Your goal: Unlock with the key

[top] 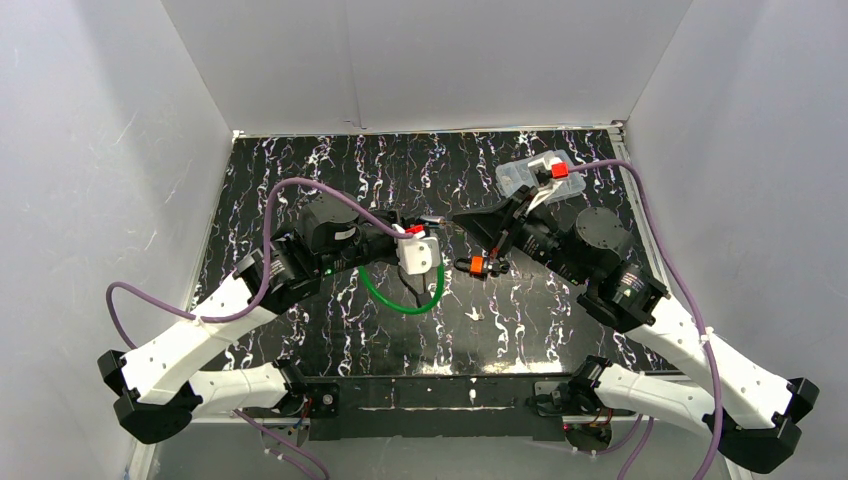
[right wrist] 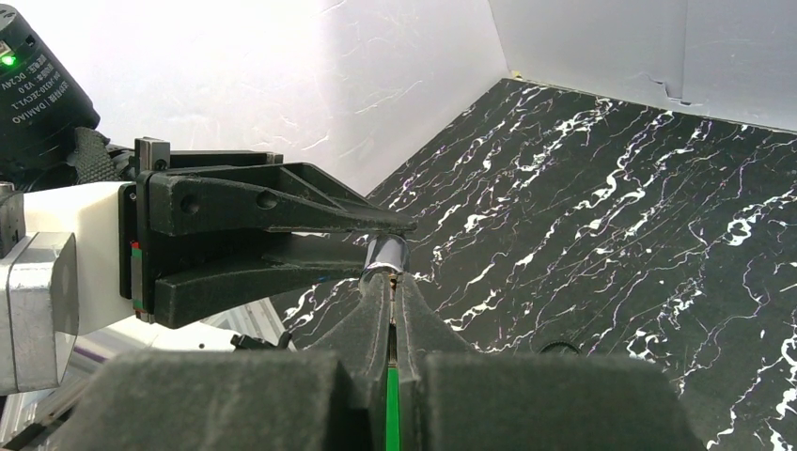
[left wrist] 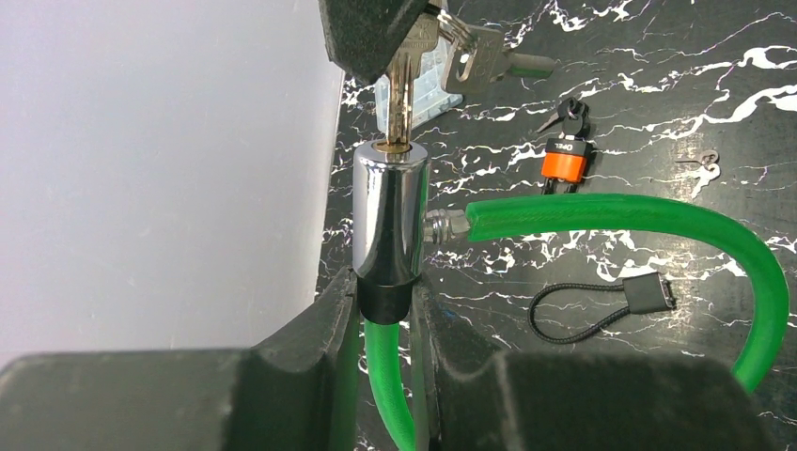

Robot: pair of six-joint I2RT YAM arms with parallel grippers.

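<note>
A green cable lock (left wrist: 620,211) has a chrome cylinder (left wrist: 387,211) with a black lower end. My left gripper is shut on that black end, holding the cylinder with its keyhole facing my right gripper. The key (left wrist: 399,99) has its head pinched in my right gripper, shut, its fingertip (left wrist: 371,33) showing at the top of the left wrist view. The blade meets the keyhole in line with the cylinder; most of it still shows outside, and how deep its tip sits cannot be told. A second key (left wrist: 479,61) dangles from the same ring.
Lying on the dark marbled table are an orange-black padlock (left wrist: 564,162) with its key, small loose keys (left wrist: 703,172) and a black cable lock (left wrist: 647,293). A clear plastic box (top: 515,178) stands at the back right. Grey walls enclose the sides and back.
</note>
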